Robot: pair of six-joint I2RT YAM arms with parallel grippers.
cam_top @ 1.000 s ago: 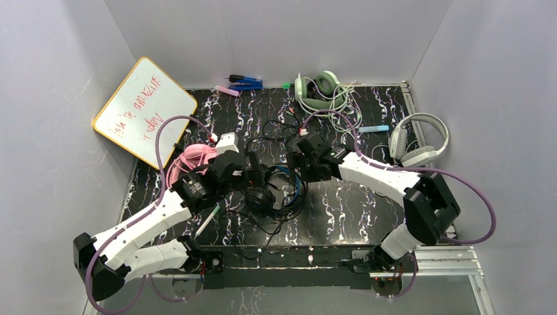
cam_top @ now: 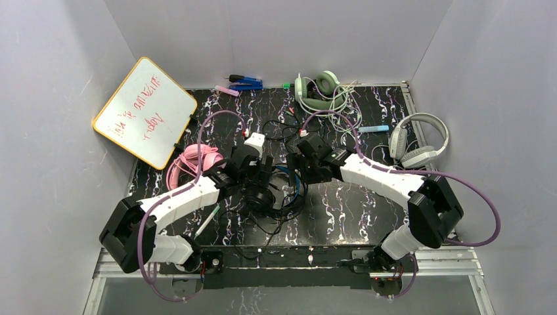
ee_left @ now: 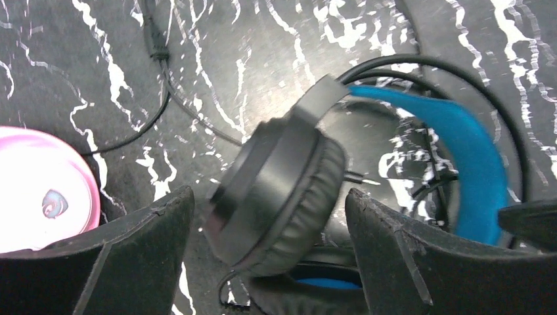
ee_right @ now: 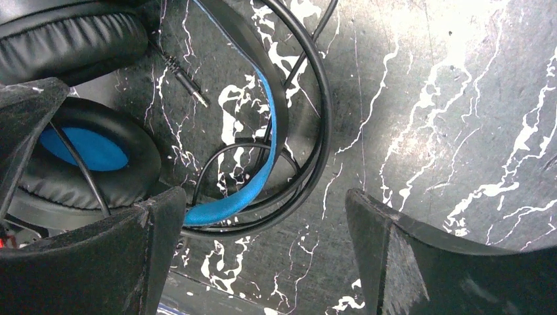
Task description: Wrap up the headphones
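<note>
The black headphones with blue padding lie at the middle of the table, their cable looped around the blue-lined headband [ee_left: 469, 170]. In the left wrist view, my left gripper is over one ear cup [ee_left: 282, 190], its fingers apart on either side; I cannot tell whether they touch it. The other cup [ee_right: 85, 151] shows in the right wrist view. My right gripper stands open at the headband side, one finger [ee_right: 148, 230] near the band and coiled cable [ee_right: 322, 125]. A loose plug [ee_right: 187, 82] lies inside the band. Both arms partly hide the headphones from above.
Pink headphones [cam_top: 190, 161] sit left of my left gripper, below a whiteboard [cam_top: 146, 113]. Green headphones [cam_top: 322, 102] with tangled cable are at the back; white ones [cam_top: 420, 138] lean at the right edge. The right front table is clear.
My left gripper has moved right, from beside the pink headphones to over the black ear cup. The right arm has hardly shifted, and the black headphones look unmoved.
</note>
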